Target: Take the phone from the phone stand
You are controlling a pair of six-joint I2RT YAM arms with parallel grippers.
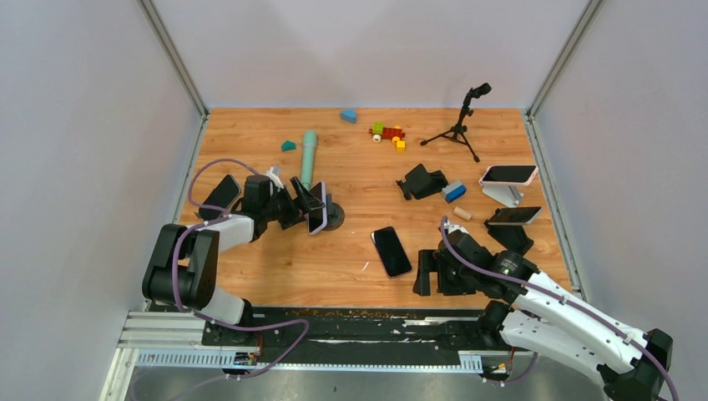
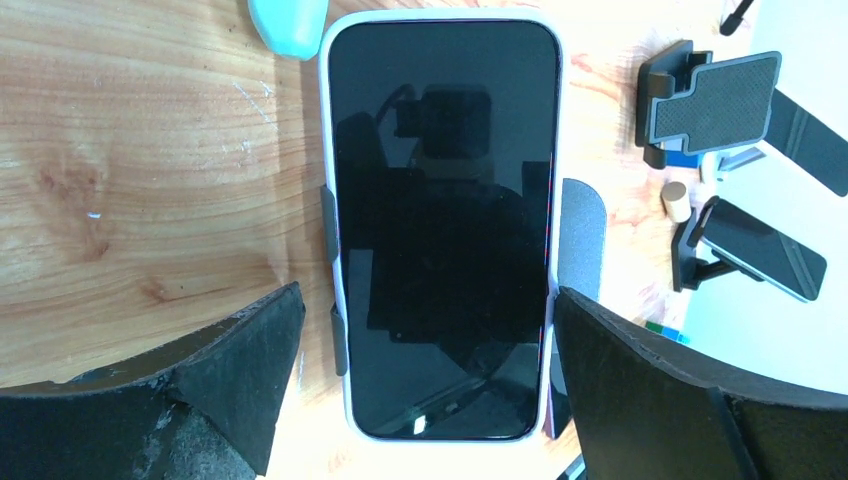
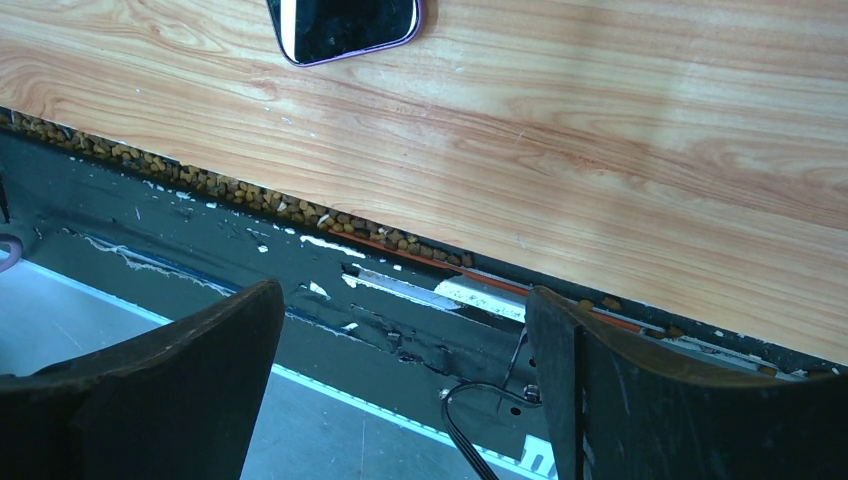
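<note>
In the top view a phone with a pale lilac rim (image 1: 317, 207) leans on a dark round-based stand (image 1: 336, 216), left of the table's middle. My left gripper (image 1: 305, 209) is open with its fingers either side of this phone. The left wrist view shows the phone's dark screen (image 2: 445, 230) between the fingers; the right finger (image 2: 640, 385) meets or overlaps the phone's edge, while a gap shows beside the left one. Grey stand clips (image 2: 331, 222) show at its left edge. My right gripper (image 1: 441, 276) hangs open and empty near the front edge.
A teal cylinder (image 1: 308, 159) lies just behind the phone. Another phone (image 1: 391, 251) lies flat on the table. At the right stand two more phones on stands (image 1: 510, 175), an empty black stand (image 1: 423, 181) and a blue block (image 1: 453, 191). Front centre-left is bare.
</note>
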